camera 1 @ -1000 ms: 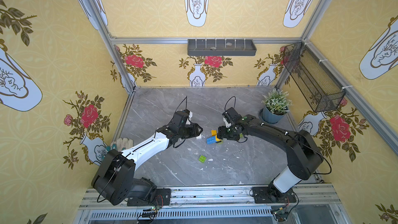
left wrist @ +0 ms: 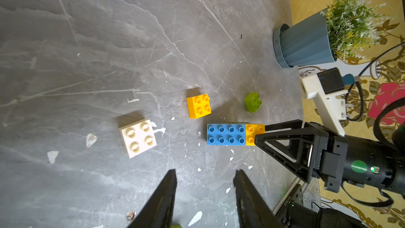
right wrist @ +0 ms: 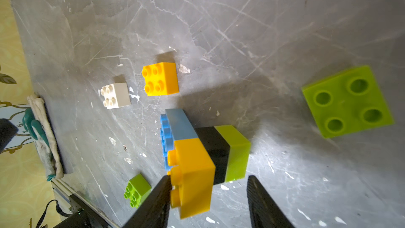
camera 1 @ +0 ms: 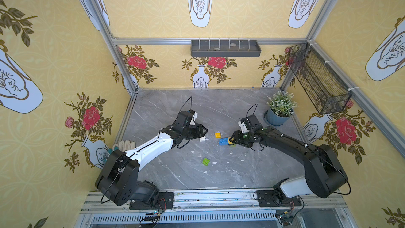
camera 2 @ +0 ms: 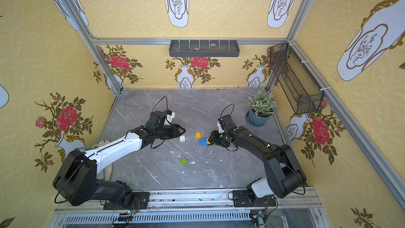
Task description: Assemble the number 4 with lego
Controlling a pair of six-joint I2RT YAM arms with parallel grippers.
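My right gripper is shut on the brick assembly, which sits tilted above the table in the right wrist view. A blue brick (right wrist: 181,124), a yellow brick (right wrist: 194,173), a black brick (right wrist: 215,152) and a green brick (right wrist: 236,152) are joined in it. From the left wrist view, blue studs (left wrist: 225,134) point up and the fingers are at the yellow end (left wrist: 254,131). My left gripper is open and empty, left of the assembly near a white brick (left wrist: 138,138). A loose yellow brick (left wrist: 198,105) lies between the arms.
One loose green brick (right wrist: 348,101) lies under the right arm and another (camera 1: 205,161) sits toward the front. A potted plant (camera 1: 276,116) stands at the back right. The back of the table (camera 1: 202,105) is otherwise clear.
My right gripper has moved to the right, and the brick assembly has travelled with it, turning slightly. The left arm has barely moved; the loose bricks stay in place.
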